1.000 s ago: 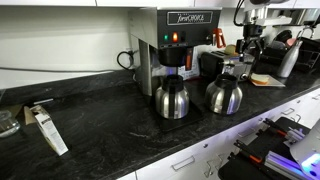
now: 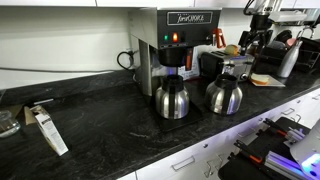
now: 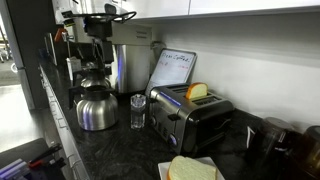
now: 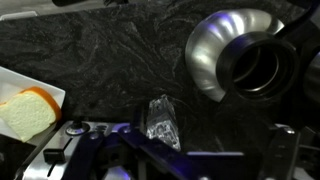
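My gripper is open over the counter, with nothing seen held in it. A clear glass [image 4: 162, 122] lies below in the wrist view, near the left finger; in exterior view 2 the glass [image 3: 138, 110] stands between carafe and toaster. The silver toaster [image 3: 190, 117] has a bread slice [image 3: 197, 91] sticking out of its top. More bread [image 3: 188, 170] rests on a white plate [image 3: 218, 172] in front of it. A steel carafe [image 3: 97, 108] stands left of the glass.
The coffee maker [image 2: 180, 25] has a second carafe [image 2: 172, 98] under it. A white board [image 3: 172, 68] leans on the back wall. Dark containers [image 3: 268, 140] stand right of the toaster. The left stretch of counter [image 2: 100, 125] is mostly clear.
In exterior view 1 the gripper has shifted to the right and slightly up, near the toaster. The carafes, toaster and other items stay where they were.
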